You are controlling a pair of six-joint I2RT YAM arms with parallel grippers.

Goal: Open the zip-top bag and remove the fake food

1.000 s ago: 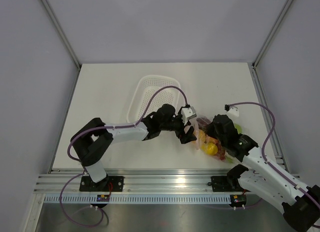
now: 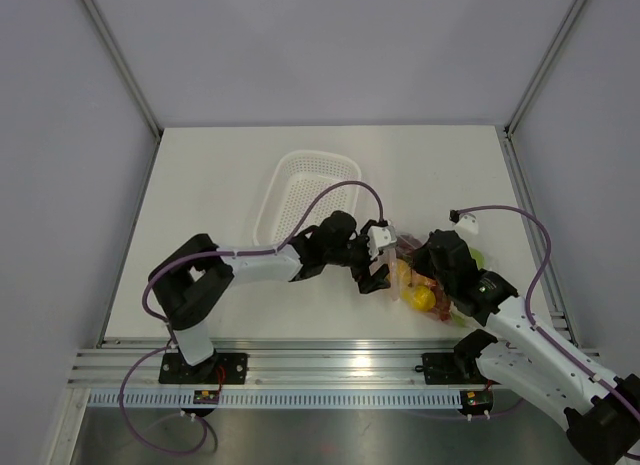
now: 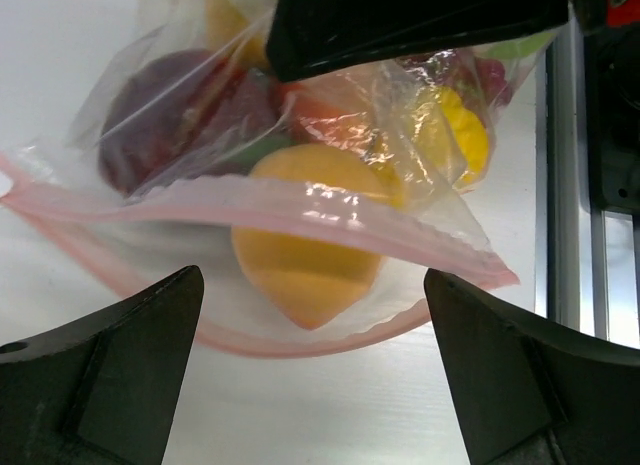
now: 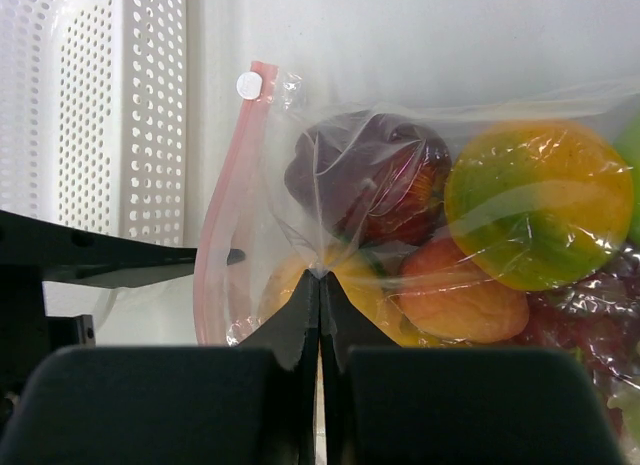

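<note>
The clear zip bag [image 4: 455, 150] lies at the right of the table, full of fake food. Its pink zip edge [image 3: 300, 210] gapes open toward my left gripper, and a yellow-orange fruit [image 3: 305, 270] sits just inside the mouth. The left gripper is open, nothing held; in the right wrist view one finger [image 4: 120, 257] reaches past the zip strip, its tip showing through plastic. My right gripper is shut on the bag's upper film, which creases toward its tips. Behind the film are a purple fruit [image 4: 345, 155] and a green-yellow one [image 4: 545, 200].
A white perforated basket [image 2: 270, 220] stands left of the bag, behind the left arm. A white slider [image 4: 249, 85] sits at the zip's far end. The left part of the table [image 2: 190, 185] is bare.
My left gripper moved slightly right, toward the bag's mouth. The right arm and the bag look nearly unmoved.
</note>
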